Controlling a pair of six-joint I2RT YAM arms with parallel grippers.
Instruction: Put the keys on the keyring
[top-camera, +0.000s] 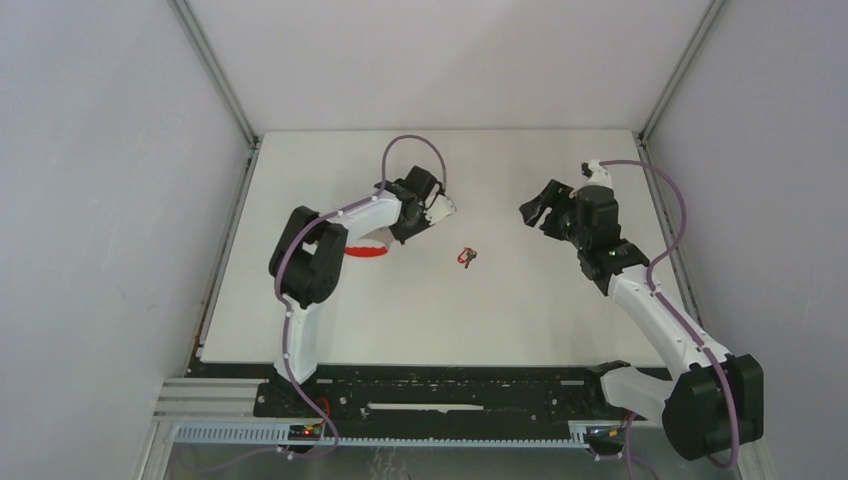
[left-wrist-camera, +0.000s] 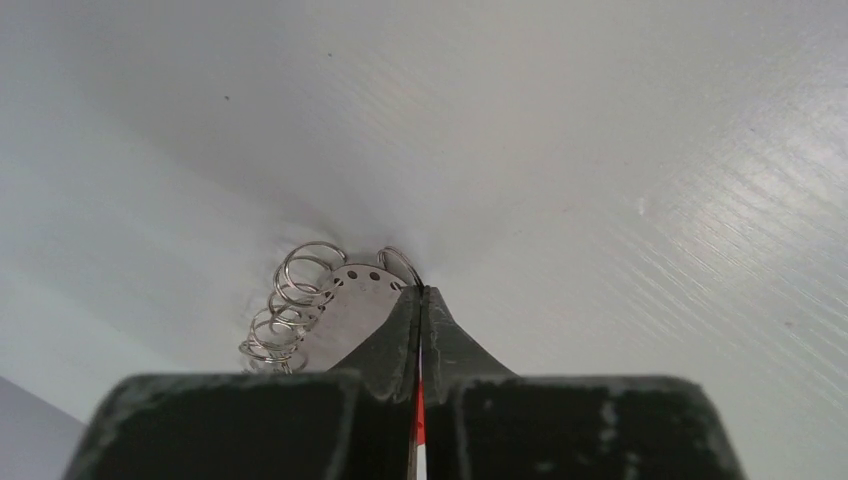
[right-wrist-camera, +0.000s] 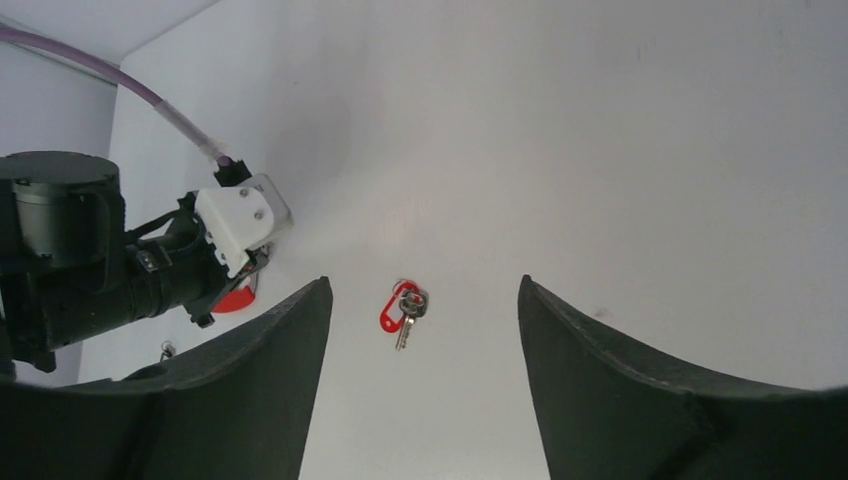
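Note:
The keyring (left-wrist-camera: 345, 315) is a flat metal plate with small holes and wire rings along its edge; its red end (top-camera: 366, 252) shows in the top view. My left gripper is shut, its fingertips meeting one thin wire ring (left-wrist-camera: 402, 262) at the plate's edge. In the top view, that contact is hidden under the left arm. Near the middle of the table lies a key (top-camera: 471, 257) with a red clip (right-wrist-camera: 391, 312) beside or attached to it. My right gripper (top-camera: 532, 218) is open, away to the right of the key, with nothing between its fingers.
A small dark metal object (right-wrist-camera: 167, 350), perhaps another key, lies partly hidden near the left arm (right-wrist-camera: 80, 280). The table (top-camera: 540, 310) is bare on its right side and toward its front.

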